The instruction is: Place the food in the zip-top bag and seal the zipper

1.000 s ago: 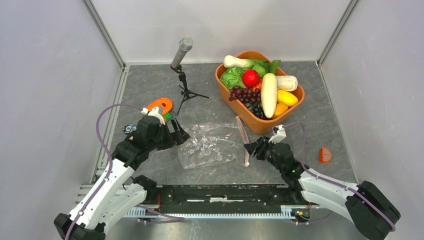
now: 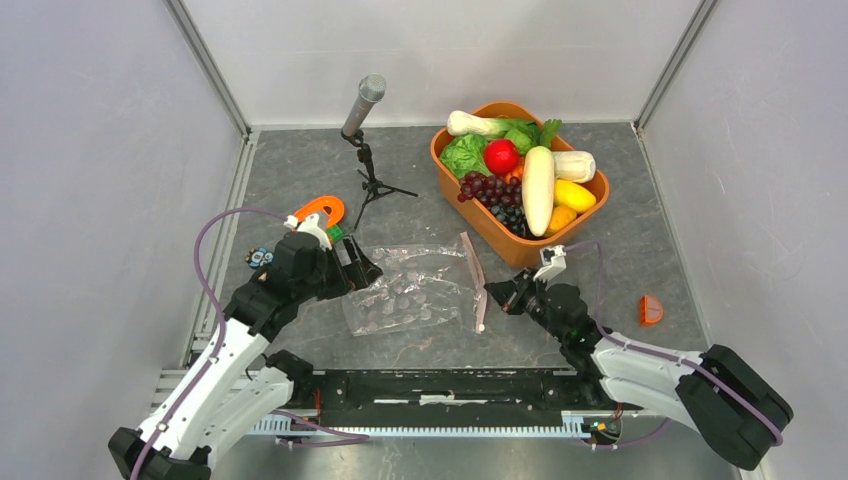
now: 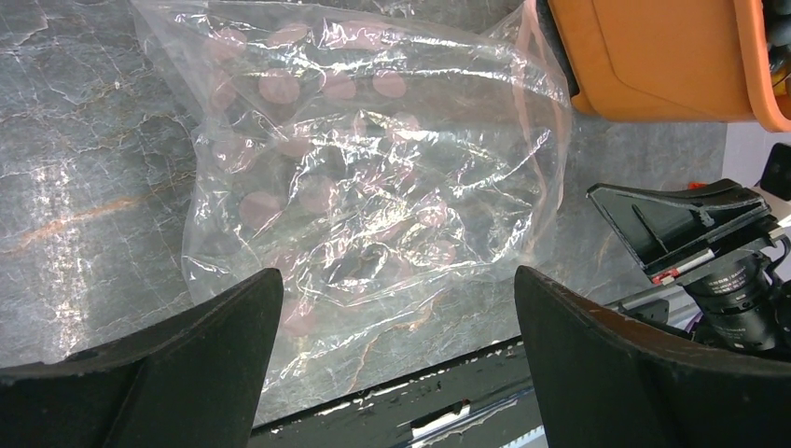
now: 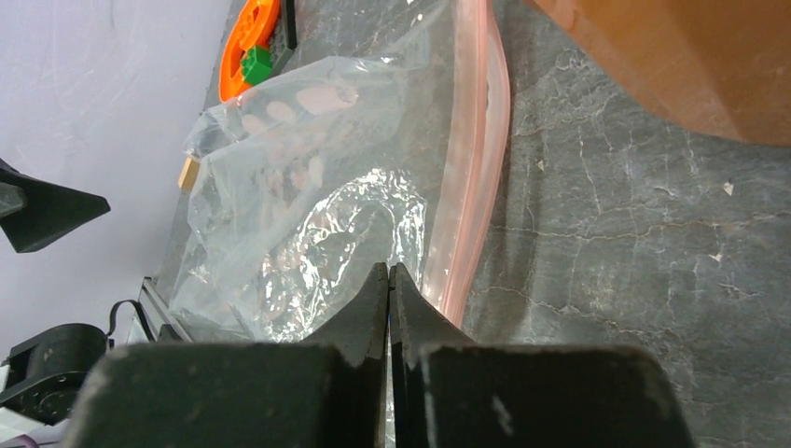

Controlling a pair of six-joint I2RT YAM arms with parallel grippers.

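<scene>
The clear zip top bag (image 2: pixel 415 288) lies flat and wrinkled on the grey surface, with a pinkish zip strip (image 4: pixel 466 177) along its right side. Only round pinkish spots show on it; no food is visible inside. At the bag's left edge, my left gripper (image 2: pixel 365 266) is open, and the left wrist view has nothing between its fingers. My right gripper is shut at the lower part of the zip strip, with nothing visible between its tips. An orange wedge-shaped piece (image 2: pixel 650 310) lies alone at the far right.
An orange basket (image 2: pixel 475 218) full of fruit and vegetables stands behind the bag's right end. A microphone (image 2: pixel 367 100) on a small tripod rises behind the bag. Orange scissors-like handles (image 2: pixel 325 207) lie behind my left gripper. Floor right of the basket is clear.
The bag and its zip strip have shifted a little to the left. My right gripper has moved slightly left too, while the left arm has stayed almost still. The fingers of my right gripper have closed at the zip strip without catching hold of it.
</scene>
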